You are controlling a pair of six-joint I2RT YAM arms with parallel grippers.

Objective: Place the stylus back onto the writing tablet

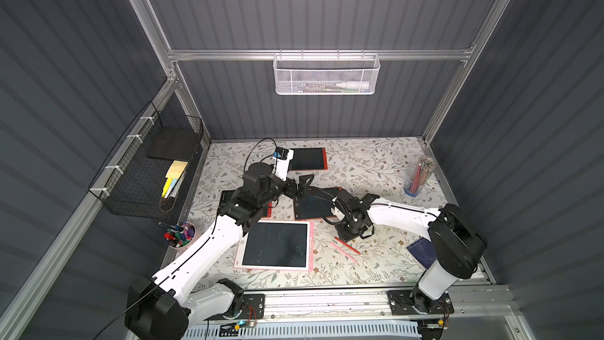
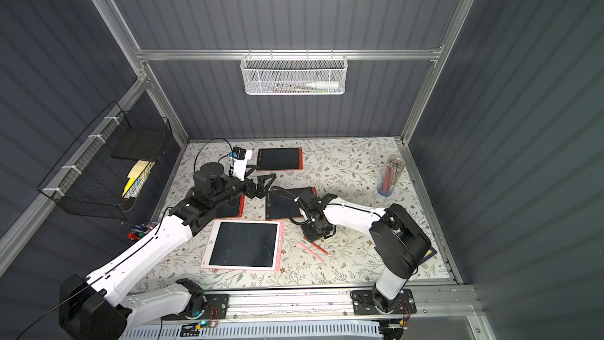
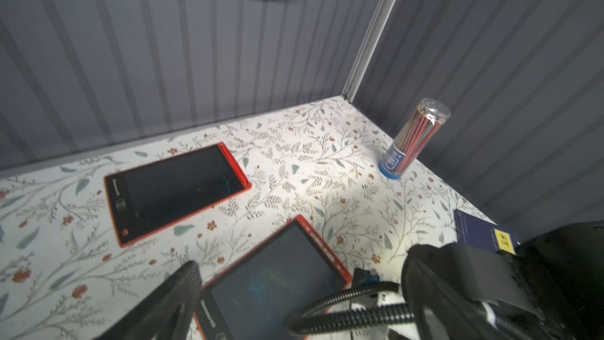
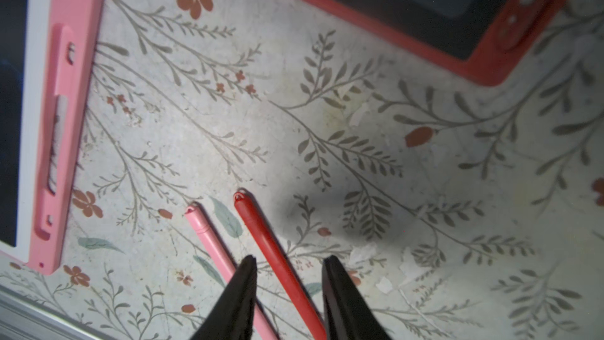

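Note:
In the right wrist view a red stylus [image 4: 272, 253] lies on the table beside a pink stylus [image 4: 214, 247], both slanting alike. My right gripper is partly open above them, with the red stylus showing between its fingers but not gripped. The white tablet with a pink edge [image 1: 311, 248] lies left of the styluses; its side slot [image 4: 58, 126] is empty. A red-edged tablet [image 3: 276, 277] lies in the middle, partly covered by the right arm in the top views. My left gripper [image 1: 303, 184] hangs open above the table near that tablet, holding nothing.
Another red-edged tablet [image 3: 179, 192] lies at the back, and a third [image 2: 232, 207] is half hidden under the left arm. A tube of pencils [image 3: 412, 141] stands at the right. Bare table lies right of the styluses. A wire basket [image 1: 148, 176] hangs at the left.

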